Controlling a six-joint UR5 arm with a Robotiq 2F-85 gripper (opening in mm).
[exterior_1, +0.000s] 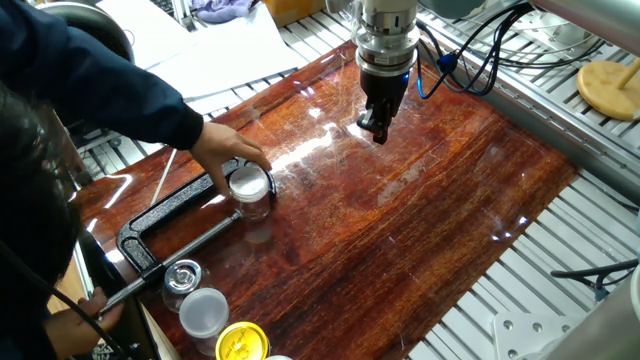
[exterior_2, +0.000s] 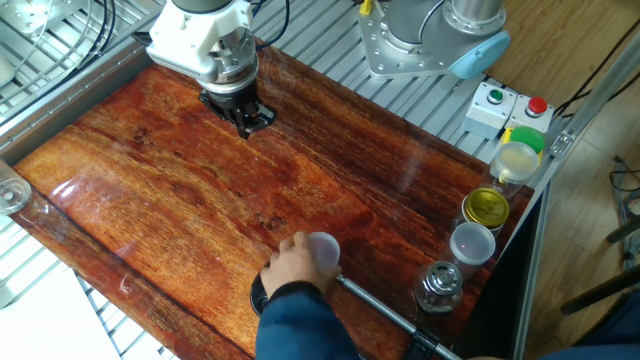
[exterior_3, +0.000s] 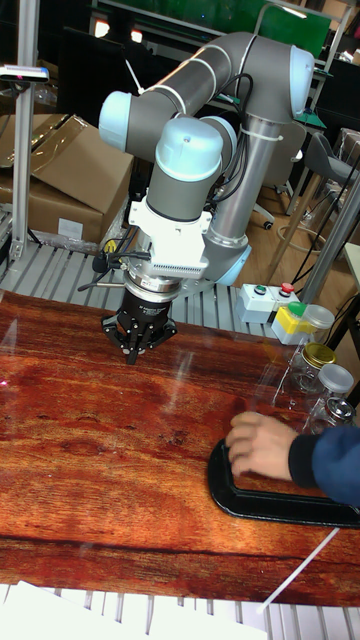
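Note:
My black gripper (exterior_1: 376, 130) hangs over the wooden tabletop, well apart from the jars. From the front (exterior_3: 133, 350) its fingertips look closed together; no object shows in it. A person's hand (exterior_1: 228, 155) rests by a clear jar with a whitish lid (exterior_1: 250, 187). This jar stands upright at the end of a black C-shaped clamp (exterior_1: 170, 212), near its screw rod. In exterior view 3 the hand and clamp hide that jar.
Along one edge stand a jar with a silver lid (exterior_2: 441, 280), one with a white lid (exterior_2: 472, 243) and one with a gold lid (exterior_2: 487, 207). Beyond the table is a button box (exterior_2: 508, 112). Much of the tabletop (exterior_1: 400, 230) is bare.

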